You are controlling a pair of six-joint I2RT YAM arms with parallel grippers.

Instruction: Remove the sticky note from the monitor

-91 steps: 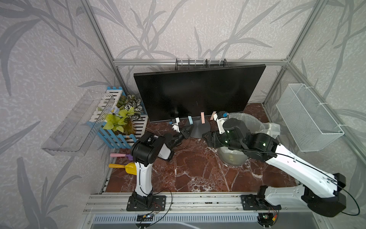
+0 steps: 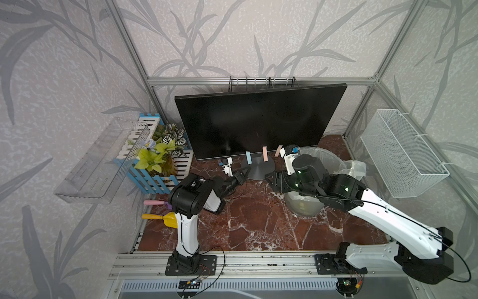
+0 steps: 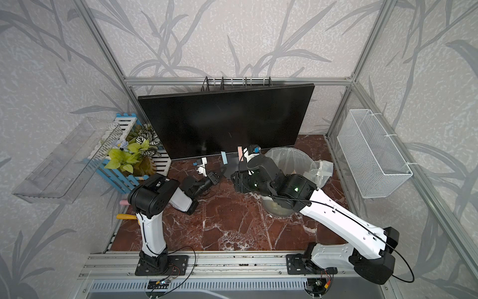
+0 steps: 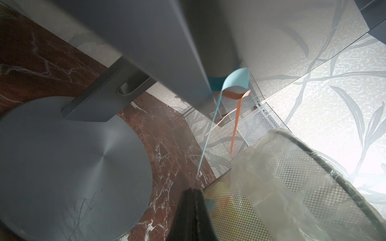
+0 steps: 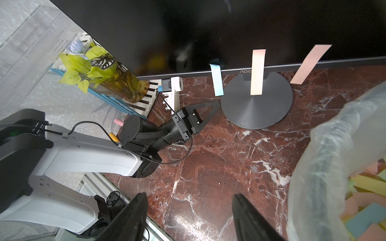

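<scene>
Three paper strips hang from the lower edge of the black monitor (image 2: 264,119): a blue sticky note (image 5: 216,80), a pale orange one (image 5: 257,72) and a pinkish one (image 5: 310,64). In the left wrist view the blue sticky note (image 4: 217,106) curls at its top and dangles free. Just below its lower end is my left gripper, fingers together with nothing between them. A small gap separates its tip from the note. My right gripper stands open and empty above the table, left of the bin.
A lined mesh bin (image 5: 321,188) holding several paper scraps stands at the right. The monitor's round stand base (image 5: 257,106) sits just right of the left gripper's tip. A planter (image 2: 159,157) is at left. The front middle of the table is clear.
My left gripper has shifted slightly left. The right arm has hardly moved.
</scene>
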